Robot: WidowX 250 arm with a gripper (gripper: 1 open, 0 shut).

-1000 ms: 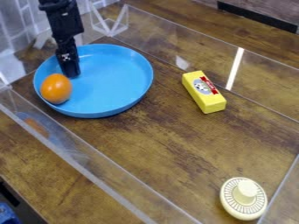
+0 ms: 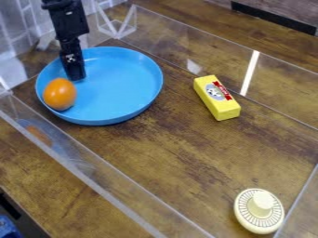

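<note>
A round blue plate (image 2: 118, 88) lies at the upper left with an orange ball-like fruit (image 2: 59, 94) on its left side. My black gripper (image 2: 73, 72) reaches down from the top left over the back-left part of the plate, behind the orange fruit. Its fingertips are small and dark here, with no object visible between them.
A yellow box (image 2: 217, 98) with a label lies right of the plate. A cream round knob-like object (image 2: 258, 211) sits at the lower right. Clear panels border the wooden table (image 2: 174, 167) along the left. The middle of the table is bare.
</note>
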